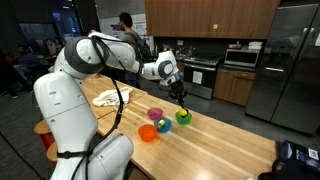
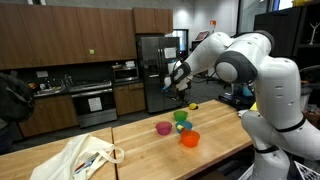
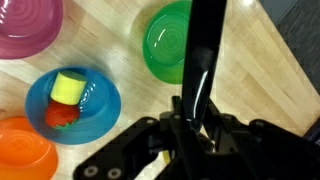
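My gripper is shut on a long black stick-like object [image 3: 205, 45] that reaches to the top edge of the wrist view. A yellow piece [image 1: 184, 113] shows low under the gripper in the first exterior view and beside the gripper [image 2: 183, 98] in the second, where it appears as a yellow shape [image 2: 193, 106]. Whether it belongs to the black object I cannot tell. Close by is the green bowl [image 3: 160, 58], which looks empty where visible. The blue bowl [image 3: 102, 112] holds a yellow block [image 3: 68, 88] and a red strawberry-like item [image 3: 62, 116].
A pink bowl [image 3: 30, 40] and an orange bowl [image 3: 22, 152] sit on the side of the blue bowl away from the gripper. White cloth [image 2: 70, 158] lies on the table to the left of the bowls. Bare wood [image 1: 225, 145] spreads to the right of the bowls.
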